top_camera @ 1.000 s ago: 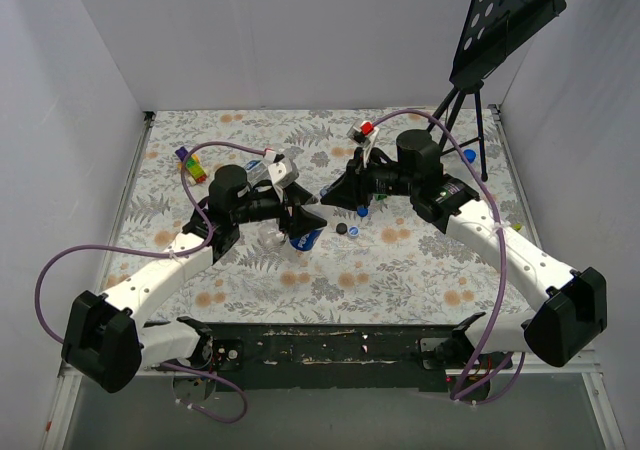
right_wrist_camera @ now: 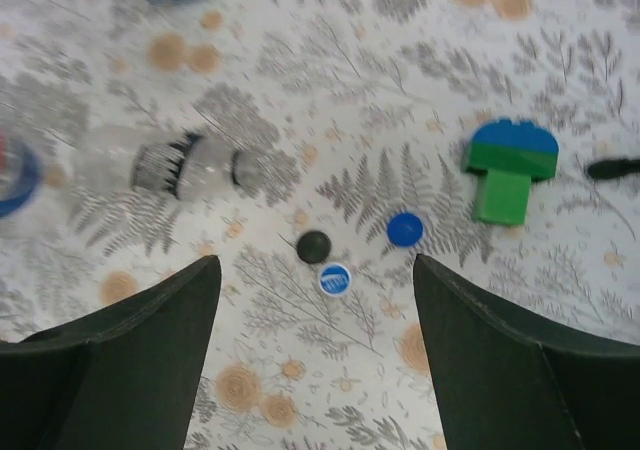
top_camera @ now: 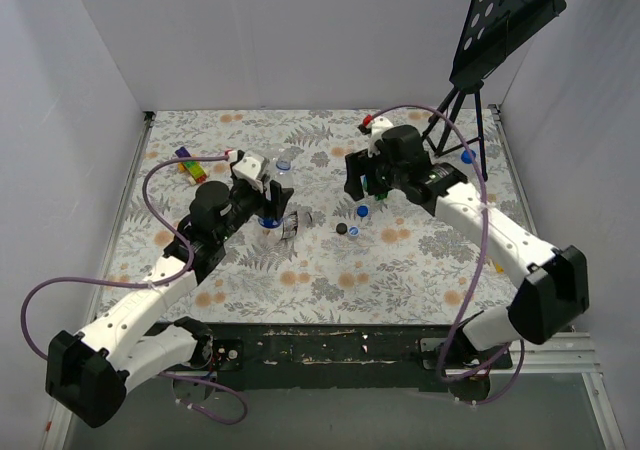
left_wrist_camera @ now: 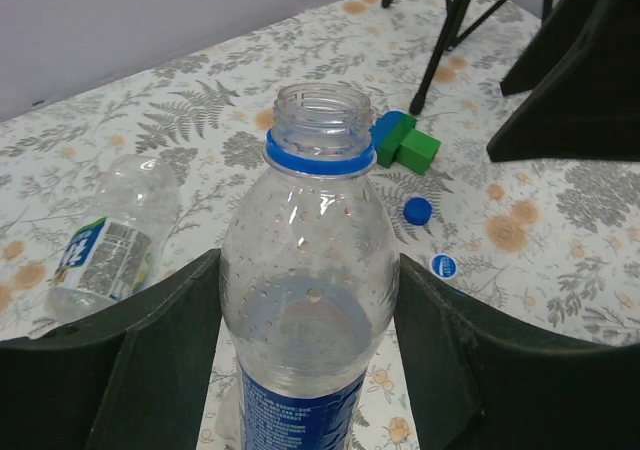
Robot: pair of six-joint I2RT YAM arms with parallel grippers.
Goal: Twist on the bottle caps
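A clear bottle with a blue neck ring (left_wrist_camera: pixel 318 158) and a blue label stands upright between the fingers of my left gripper. Its threaded mouth is bare, with no cap on it. Both left fingers touch its sides. In the right wrist view, my right gripper is open above the table, nothing between its fingers. Below it lie a blue cap (right_wrist_camera: pixel 405 229), a blue-and-white cap (right_wrist_camera: pixel 335 279) and a black cap (right_wrist_camera: pixel 313 247), apart from one another. The top view has the right gripper (top_camera: pixel 352 176) right of the left one.
A bottle with a silver label (right_wrist_camera: pixel 165 165) lies on its side near the held one. Behind it lies another clear bottle (left_wrist_camera: pixel 115 235). A green block piece with a blue part (right_wrist_camera: pixel 510 160) and the black tripod (top_camera: pixel 462 120) are at the right. The front middle is clear.
My left gripper has moved left with the bottle, which has gone from tilted to upright. The right gripper, beside the bottle's mouth a second ago, now stands apart, farther back and right.
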